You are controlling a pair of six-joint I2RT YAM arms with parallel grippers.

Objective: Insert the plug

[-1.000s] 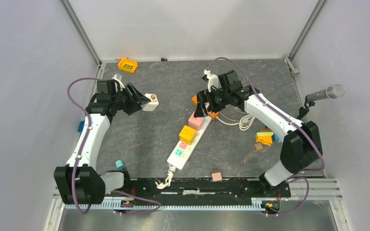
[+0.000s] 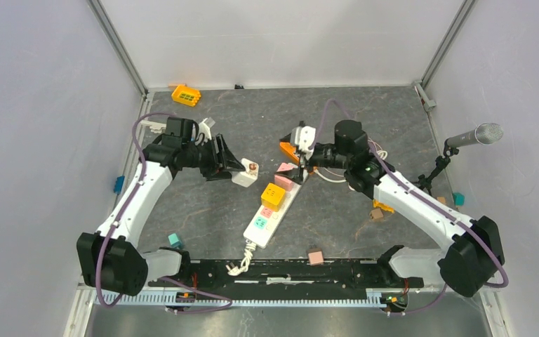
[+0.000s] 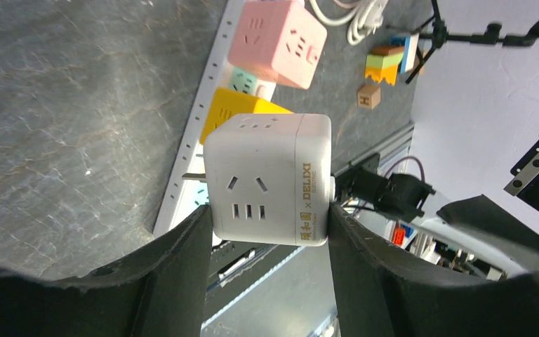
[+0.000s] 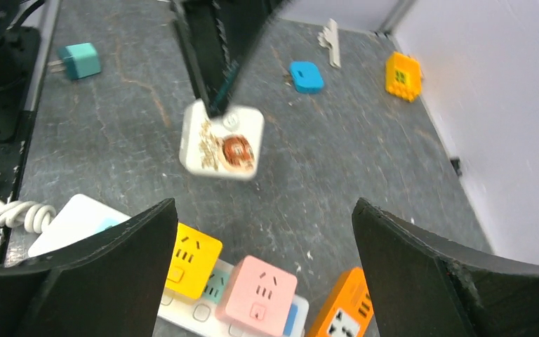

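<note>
A white cube plug (image 3: 263,179) with printed lettering is held between the fingers of my left gripper, its metal prongs (image 3: 194,176) pointing left in the left wrist view. From above, this plug (image 2: 246,173) hangs left of the power strip (image 2: 278,222), clear of it. On the strip sit a yellow cube plug (image 2: 273,197) and a pink cube plug (image 2: 285,176); bare sockets show at its near end. My right gripper stands open, nothing between its fingers, above the strip's far end near the pink plug.
An orange block (image 4: 344,307) lies by the strip's far end. The strip's coiled cord (image 2: 246,258) runs to the near edge. A teal plug (image 2: 175,241) rests near left, a yellow block (image 2: 186,95) far left. A microphone stand (image 2: 438,168) rises at right.
The left gripper has carried the white plug right and slightly nearer, toward the strip. The right arm has swung, its elbow shifting outward to the right, while its gripper stays near the pink plug.
</note>
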